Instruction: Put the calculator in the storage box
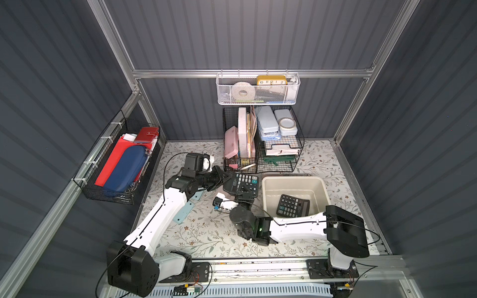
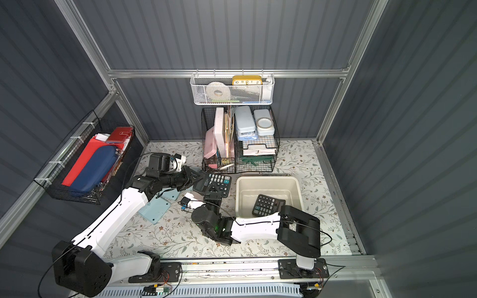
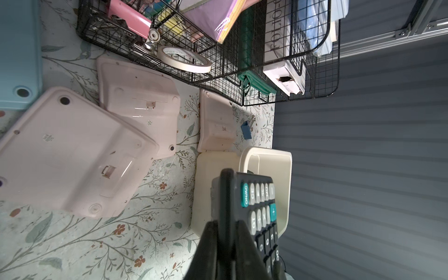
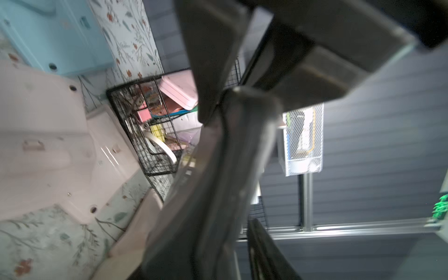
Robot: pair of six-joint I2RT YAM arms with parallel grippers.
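A dark calculator (image 1: pixel 253 182) with grey and teal keys hangs between my two arms, left of the storage box. My left gripper is shut on it; in the left wrist view the calculator's edge (image 3: pixel 227 200) stands between its fingers. My right gripper (image 1: pixel 243 190) reaches up at the calculator's near side. In the right wrist view the calculator (image 4: pixel 219 186) appears edge-on, and one right finger (image 4: pixel 270 256) stands apart from it. The cream storage box (image 1: pixel 328 196) sits at the right of the table, with another calculator (image 1: pixel 286 204) lying inside.
Pink flat items (image 3: pixel 70 158) and light-blue ones (image 3: pixel 18 51) lie on the table under the left gripper. A black wire rack (image 1: pixel 224 134) stands behind, and a white mesh basket (image 1: pixel 218 94) hangs above it. The right forearm (image 1: pixel 298 230) crosses in front of the box.
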